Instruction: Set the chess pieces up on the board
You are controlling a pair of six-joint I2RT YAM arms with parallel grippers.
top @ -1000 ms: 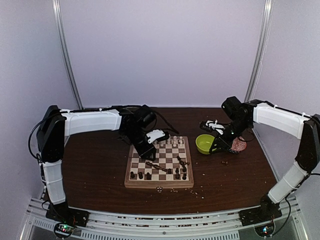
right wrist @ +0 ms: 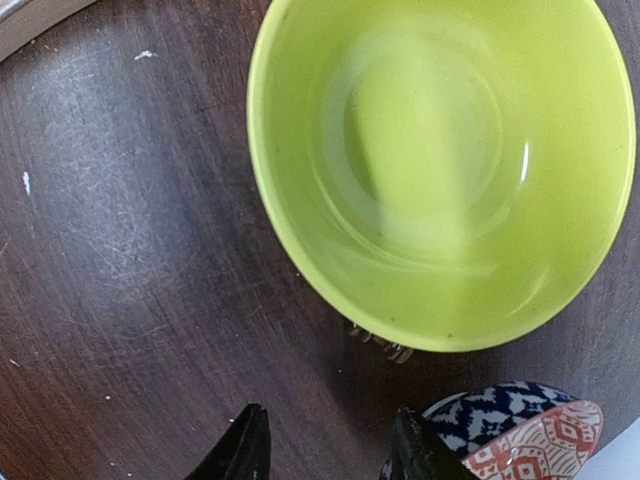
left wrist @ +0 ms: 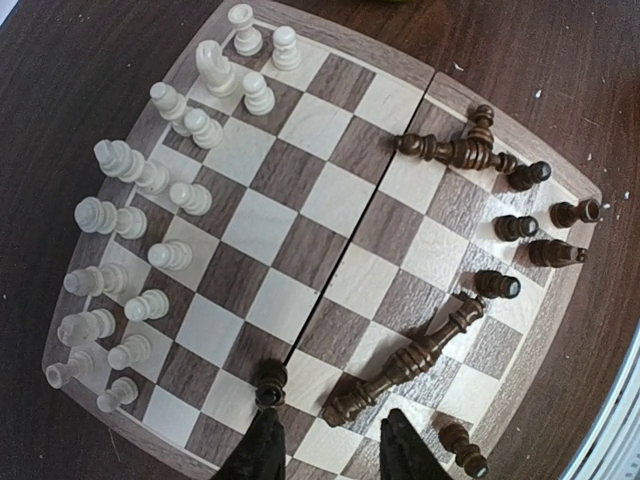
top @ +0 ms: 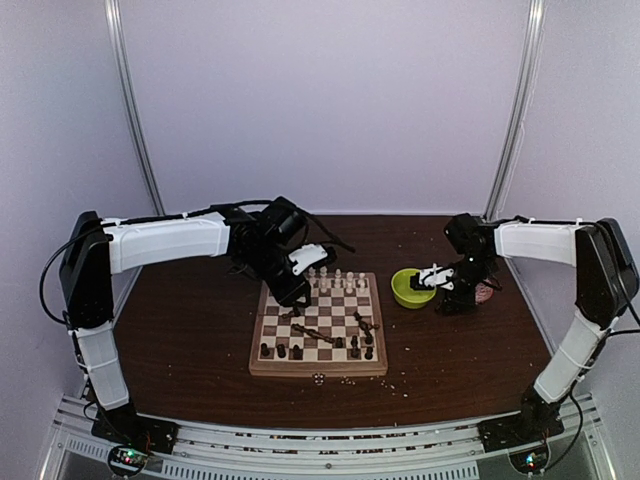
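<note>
The chess board (left wrist: 270, 220) has white pieces (left wrist: 115, 160) standing in two rows along its far side. On the near side several dark pieces (left wrist: 515, 228) stand; others lie fallen, among them a long cluster (left wrist: 405, 365) across the squares and another (left wrist: 455, 150) near the hinge line's far end. My left gripper is above the board, fingers parted and empty, with a dark piece (left wrist: 270, 385) just beyond its left finger. Beside the green bowl (right wrist: 430, 130), my right gripper hangs over the table with parted fingers and nothing visible between them.
The green bowl looks empty inside. Close to the right gripper's right finger lies a red and blue patterned bowl (right wrist: 530, 440), partly cut off by the frame. Small crumbs dot the table (top: 450, 380) in front of the board, where room is free.
My left arm has drawn back slightly toward the far side of the board. From over the green bowl's right edge, my right gripper has shifted right, now covering a small dark thing's earlier spot.
</note>
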